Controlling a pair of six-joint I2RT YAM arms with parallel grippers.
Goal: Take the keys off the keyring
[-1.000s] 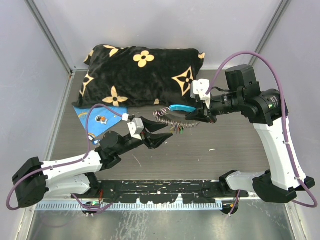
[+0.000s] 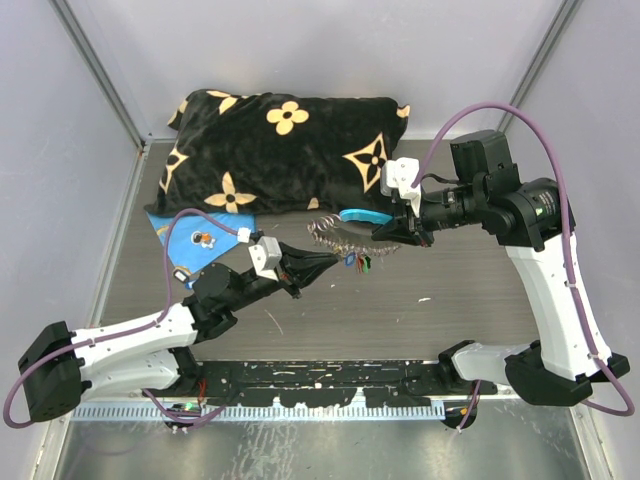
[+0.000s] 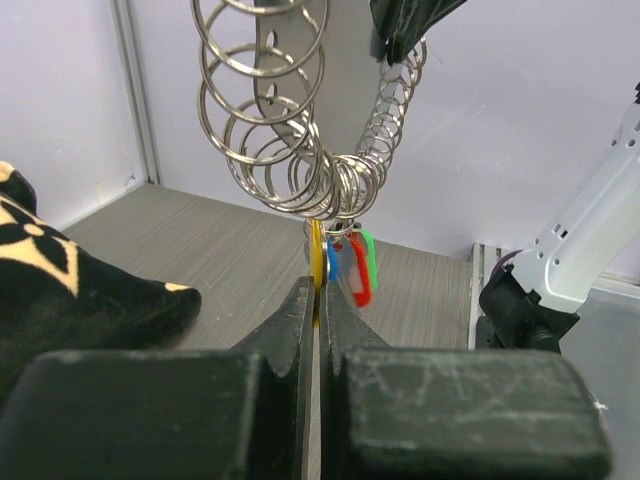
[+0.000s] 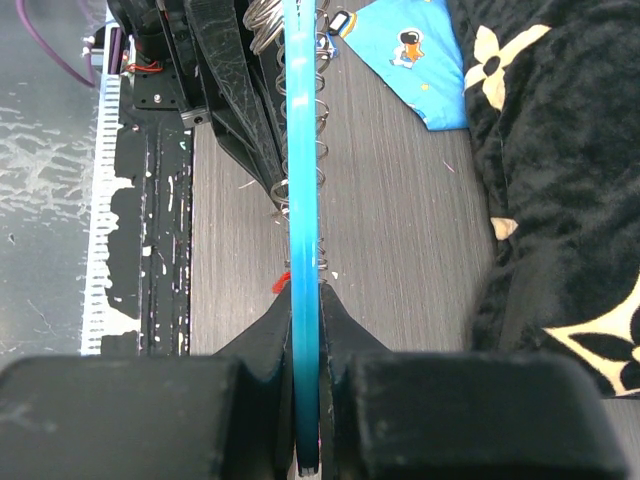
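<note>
My right gripper [image 2: 400, 232] is shut on a light blue handle [image 4: 302, 180] with a metal plate and a coiled spring keyring [image 3: 260, 150] hanging from it. Coloured keys dangle low on the coil: yellow [image 3: 316, 250], red [image 3: 361, 270], green [image 3: 370, 262] and blue, beside my left gripper [image 2: 330, 258]. In the left wrist view my left gripper is shut at the yellow key, whose strip shows at the fingertips, gripped between them.
A black patterned cushion [image 2: 280, 150] lies at the back, with a blue cloth [image 2: 190, 235] at the left. The grey table in front of the grippers is clear up to the black front rail [image 2: 300, 375].
My left gripper, open about a second ago, has closed at the keys and moved slightly left since. The coloured keys show more clearly. The right arm is unmoved.
</note>
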